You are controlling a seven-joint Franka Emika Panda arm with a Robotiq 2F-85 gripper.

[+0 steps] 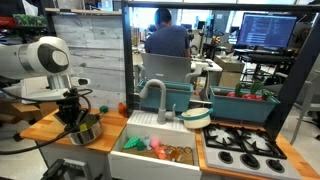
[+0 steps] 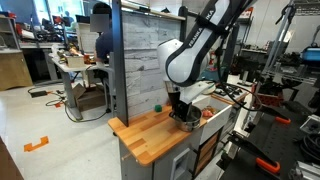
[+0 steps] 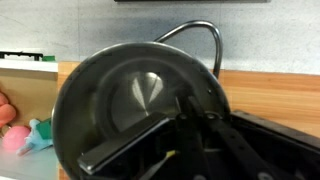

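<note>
A shiny metal pot [image 1: 88,130] stands on the wooden counter at the left, and its round interior [image 3: 140,88] with a wire-like handle [image 3: 205,32] fills much of the wrist view. My gripper reaches over the pot from the lower right, its dark fingers nearly closed. Something yellow-green [image 3: 170,155] shows in part beneath the fingers; most of it is hidden. In the second exterior view the pot [image 2: 187,117] sits below the white arm, near the counter's front edge.
To the pot's right is a white sink [image 1: 132,162] holding several colourful toy items, with a grey tap [image 1: 161,95] behind. A stove [image 1: 245,150] stands farther right. Bare wooden counter [image 2: 150,140] lies beside the pot.
</note>
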